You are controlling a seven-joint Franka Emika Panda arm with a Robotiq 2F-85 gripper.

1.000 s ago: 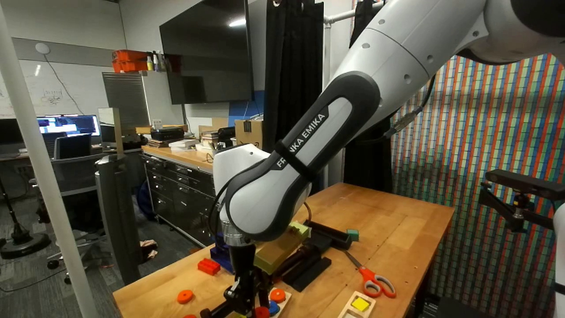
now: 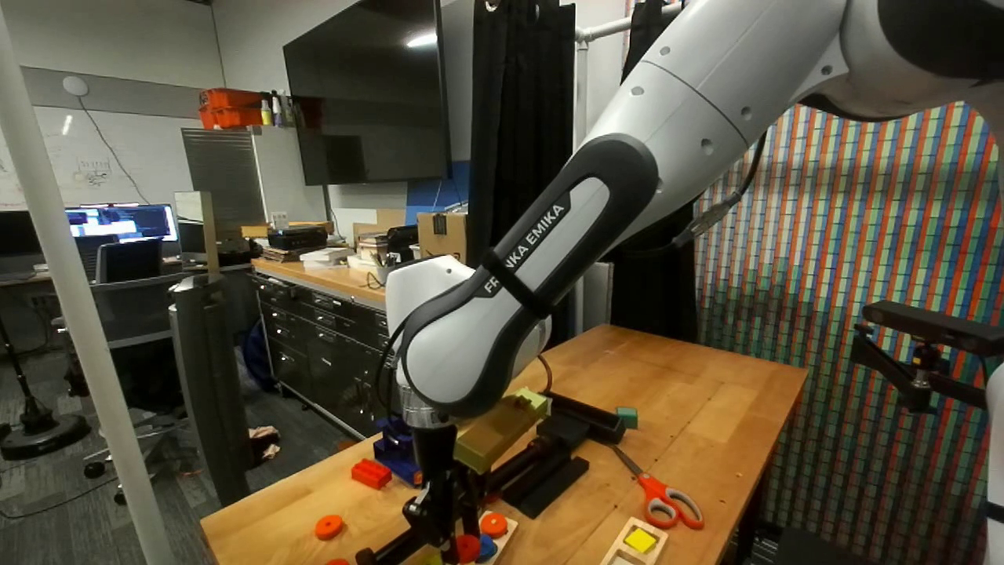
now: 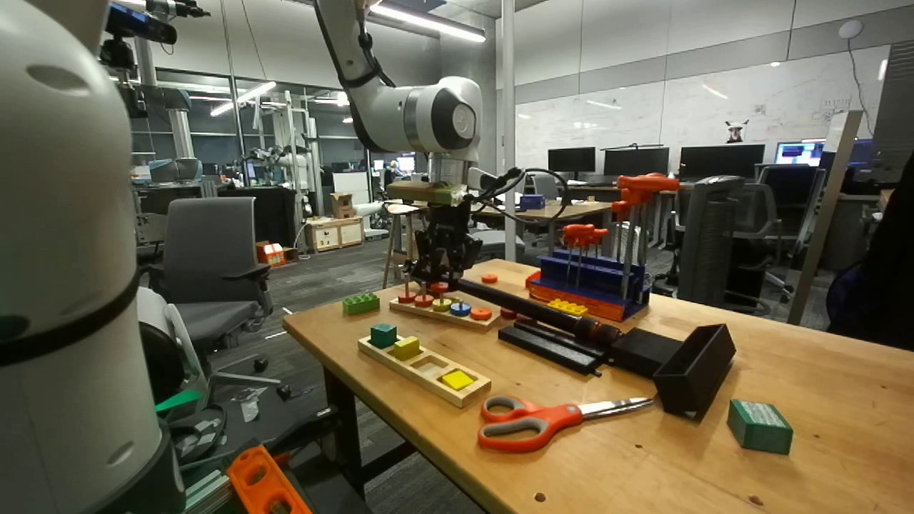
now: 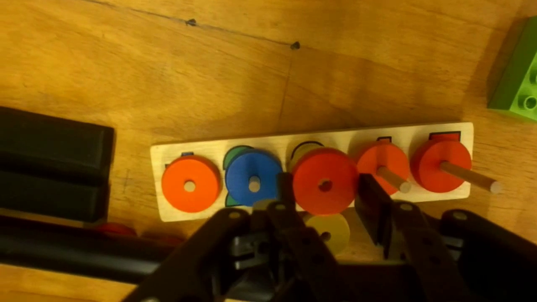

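Observation:
In the wrist view a red disc [image 4: 325, 182] with a centre hole is pinched between the fingers of my gripper, above a long wooden peg board [image 4: 282, 139]. A yellow ring shows partly behind the held disc. On the board's pegs sit an orange disc [image 4: 190, 184], a blue disc [image 4: 252, 177] and, to the right, two red discs [image 4: 441, 166]. A loose yellow disc [image 4: 330, 232] lies below the board, partly hidden by my gripper. In exterior view 2 the held disc hangs close over the board.
A black tube [image 3: 531, 310] and black bars lie close beside the board. Green block [image 3: 360, 303], shape tray [image 3: 428, 377], orange scissors [image 3: 529, 425] and a tool rack [image 3: 591, 278] stand around. Bare table lies along the board's upper side in the wrist view.
In exterior view 1, my gripper has shifted slightly to the right with the red disc. The objects on the table look unmoved.

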